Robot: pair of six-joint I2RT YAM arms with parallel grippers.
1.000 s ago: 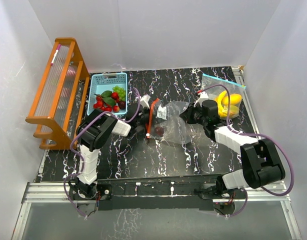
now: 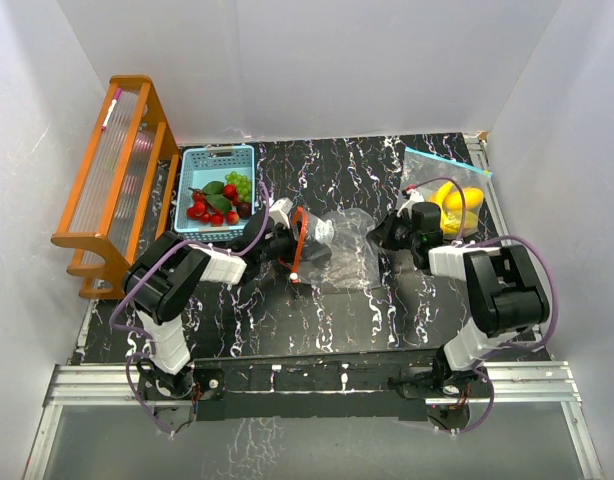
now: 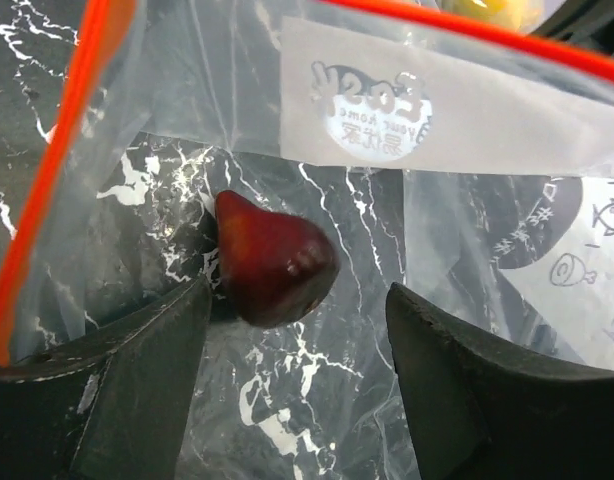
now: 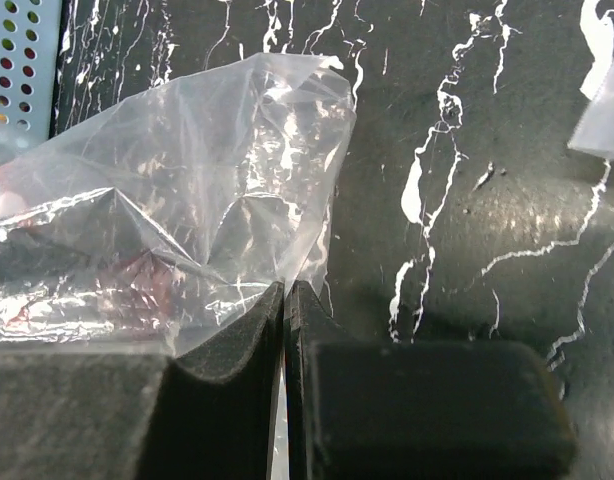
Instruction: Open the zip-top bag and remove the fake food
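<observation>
A clear zip bag with a red-orange zip strip [image 2: 301,240] lies mid-table, its mouth facing left and gaping. Inside it rests a dark red fake fruit [image 3: 272,262], tapered at one end, seen through the opening in the left wrist view. My left gripper stands part open at the bag's mouth, its fingers apart with the fruit just ahead of them and nothing gripped. Over at the bag's right end, my right gripper is shut on a fold of the clear plastic [image 4: 247,180]. In the top view the fruit is hard to make out.
A light blue basket [image 2: 181,200] of fake fruit stands behind the left arm. At the back right lies another zip bag [image 2: 449,165] holding yellow fake fruit [image 2: 461,198]. A wooden rack [image 2: 112,190] stands at the far left. Bare table shows in front of the bag.
Both arms have shifted. The left gripper has moved slightly left and forward, while the right has moved a little right with the bag's end. The bag looks more stretched out.
</observation>
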